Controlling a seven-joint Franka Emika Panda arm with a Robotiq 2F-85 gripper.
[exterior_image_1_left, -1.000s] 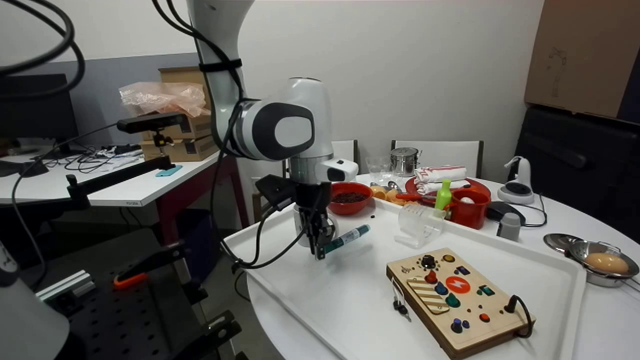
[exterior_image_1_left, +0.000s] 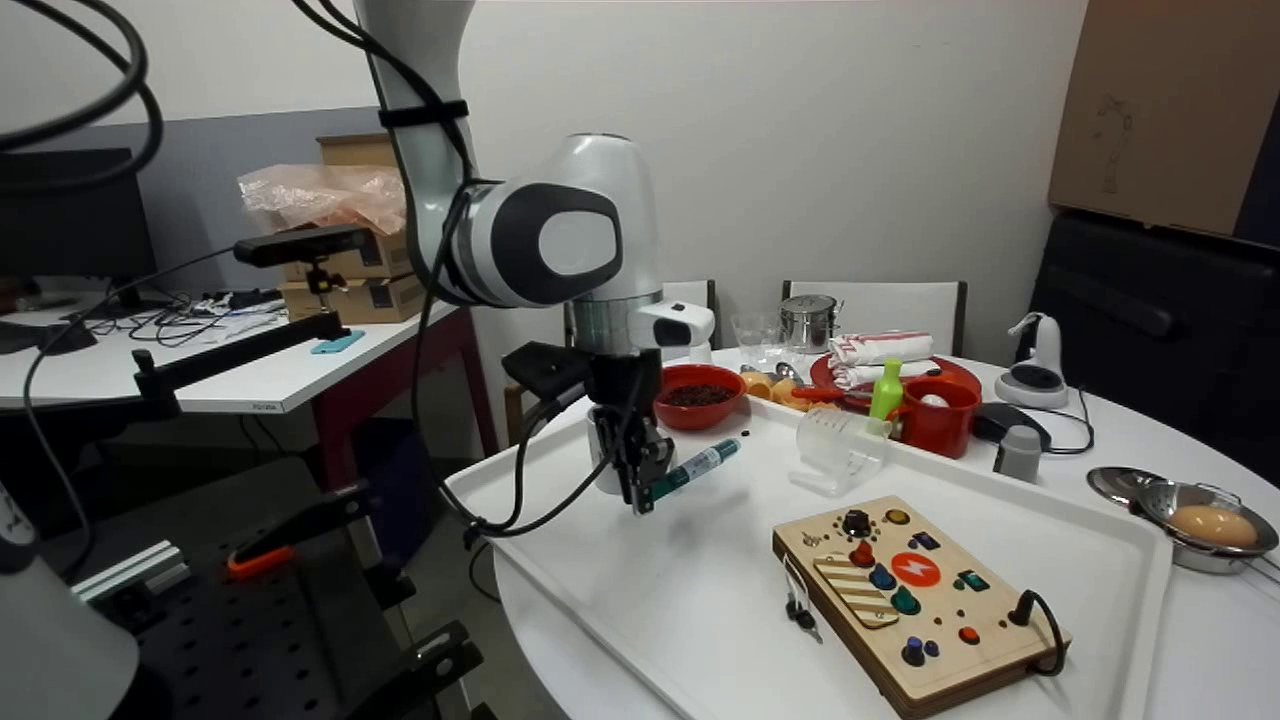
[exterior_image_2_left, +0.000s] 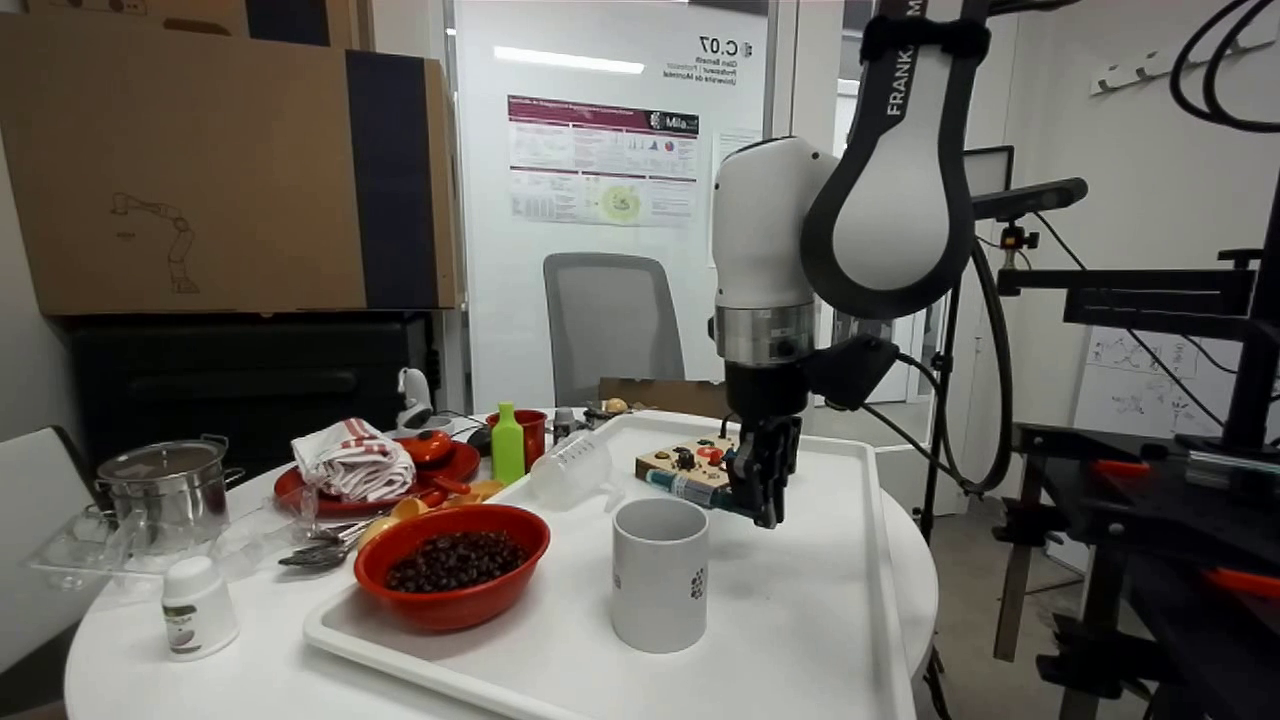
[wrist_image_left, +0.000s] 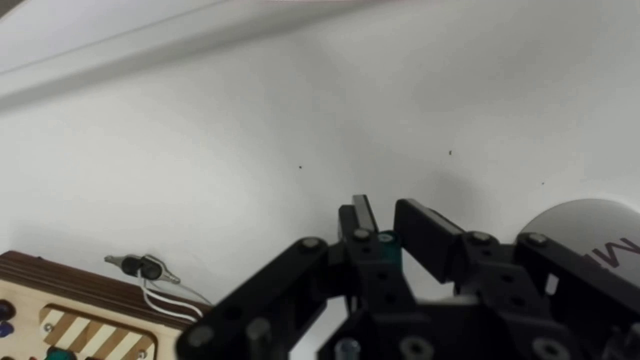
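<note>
A teal marker (exterior_image_1_left: 698, 469) with a white label is held slanted above the white tray (exterior_image_1_left: 576, 564), its free end pointing toward the clear container side. My gripper (exterior_image_1_left: 645, 494) is shut on the marker near one end. In exterior view 2 the marker (exterior_image_2_left: 686, 487) sticks out to the left of the gripper (exterior_image_2_left: 768, 504). The wrist view shows only a bit of teal marker (wrist_image_left: 391, 247) between the fingers; the rest is hidden. A white mug (exterior_image_2_left: 660, 576) stands upright on the tray close to the gripper, partly behind it in exterior view 1.
A red bowl (exterior_image_1_left: 699, 414) of dark beans sits at the tray's corner. A clear measuring cup (exterior_image_1_left: 840, 448) lies on its side. The wooden switch board (exterior_image_1_left: 918, 600) fills the other end, with small keys (exterior_image_1_left: 801, 616) at its edge. Open tray surface lies between gripper and board.
The arm's upper links have shifted slightly left and up in exterior view 1. The gripper and marker have stayed nearly in place, with the marker's free end a little higher.
</note>
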